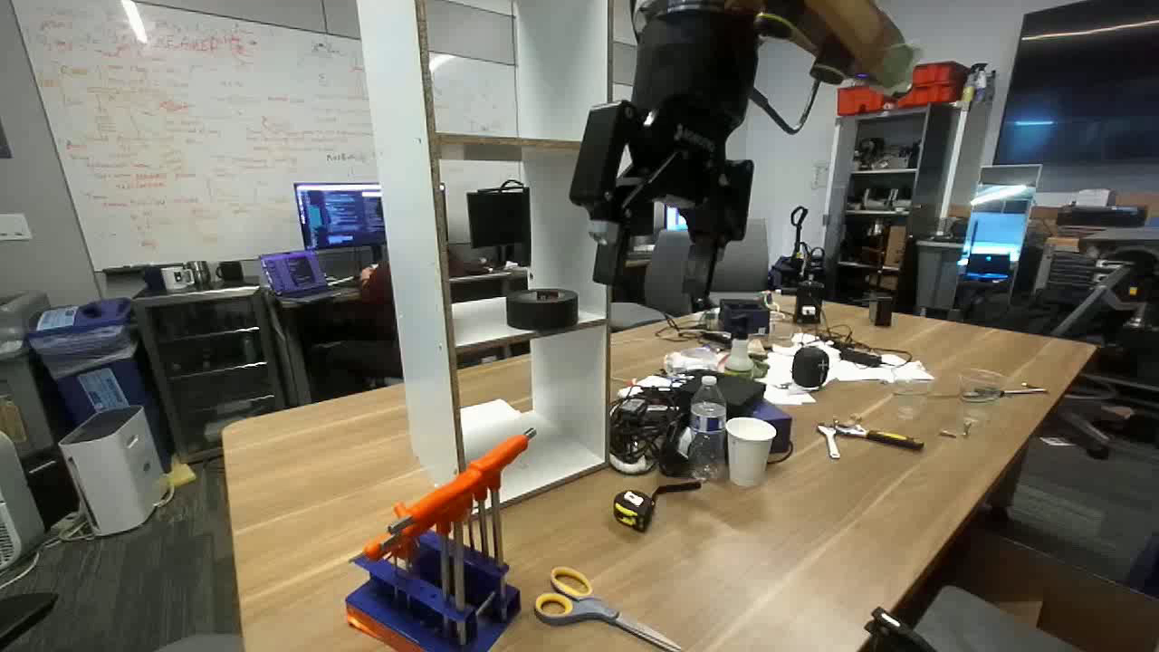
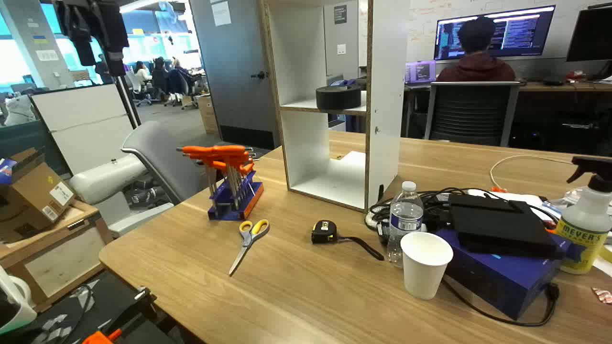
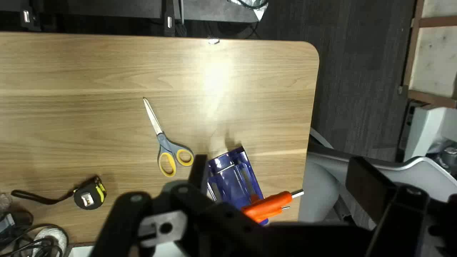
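Observation:
High above the table my gripper (image 1: 654, 266) stands open, its two fingers well apart and nothing held between them. In exterior view 2 it shows at the top left, and in the wrist view its fingers (image 3: 199, 173) frame the table from above. Below lies a blue stand (image 3: 233, 177) of orange-handled hex keys (image 2: 221, 152), partly covered by the gripper in the wrist view. Grey and yellow scissors (image 3: 165, 147) rest flat beside it. A black and yellow tape measure (image 2: 325, 231) with a strap sits nearby. On the middle shelf is a black tape roll (image 1: 542, 309).
The tall white shelf unit (image 1: 402, 217) rises from the table. Beside it are a water bottle (image 2: 406, 215), a white cup (image 2: 424, 266), cables and a blue box (image 2: 493, 286). A wrench and a tool with a black and yellow handle lie farther off. Bare wood surrounds the scissors toward the table's corner.

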